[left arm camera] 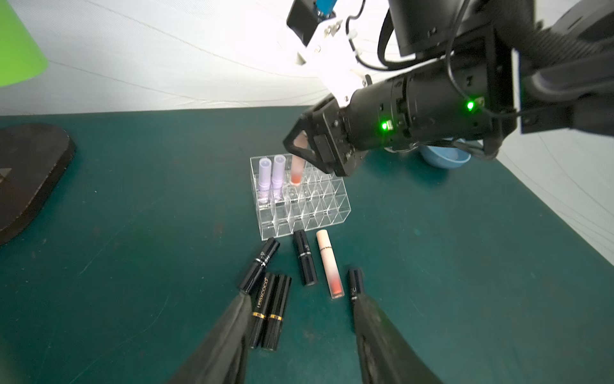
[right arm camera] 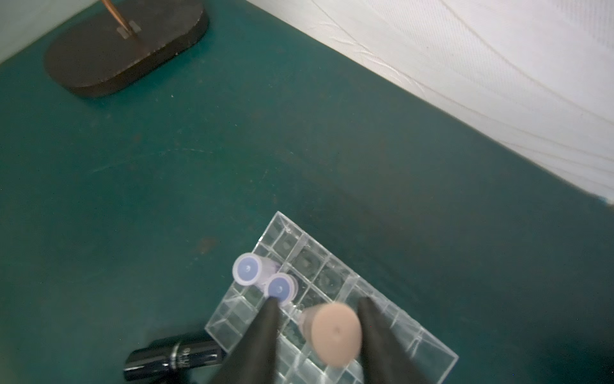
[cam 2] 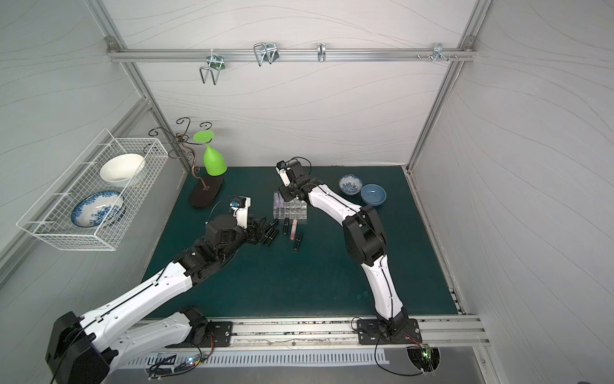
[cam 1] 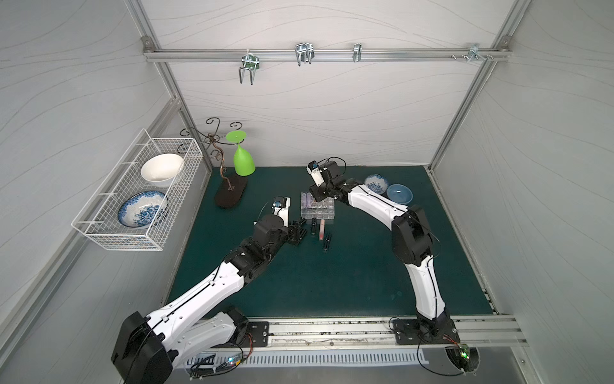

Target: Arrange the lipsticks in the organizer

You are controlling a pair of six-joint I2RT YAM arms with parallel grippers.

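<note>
The clear organizer (left arm camera: pixel 300 211) holds two lilac tubes (left arm camera: pixel 264 169) upright and a pink lipstick (right arm camera: pixel 335 329) upright between the fingertips of my right gripper. Whether they touch it, I cannot tell. My left gripper is parted, empty, above the loose lipsticks on the table: several black ones (left arm camera: pixel 275 313) and a pink-and-cream one (left arm camera: pixel 330 262).
A dark stand (cam 2: pixel 203 195) with a green glass (cam 2: pixel 214 160) is at back left. Two bowls (cam 2: pixel 373 194) sit at back right behind the right arm. A wire basket (cam 2: pixel 76 236) hangs on the left wall. The front table is clear.
</note>
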